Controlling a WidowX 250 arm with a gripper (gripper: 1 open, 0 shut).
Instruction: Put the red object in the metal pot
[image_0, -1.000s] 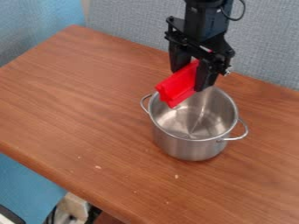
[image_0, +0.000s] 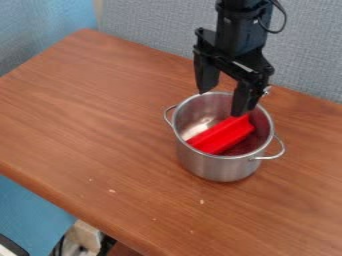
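Note:
The red object (image_0: 222, 135) lies inside the metal pot (image_0: 221, 168), slanting across its interior and clear of my fingers. Above the pot's back rim is my gripper (image_0: 223, 101), open, with its left finger (image_0: 206, 76) and right finger (image_0: 242, 98) spread wide apart. Nothing sits between them. The right fingertip reaches down near the pot's opening, close above the red object.
The wooden table (image_0: 107, 110) is bare to the left and in front of the pot. Each side of the pot has a loop handle. A grey wall (image_0: 154, 22) stands behind the table.
The red object was between the gripper's fingers above the pot; now it lies down in the pot. The fingers have spread apart, and the pot stays in the same place.

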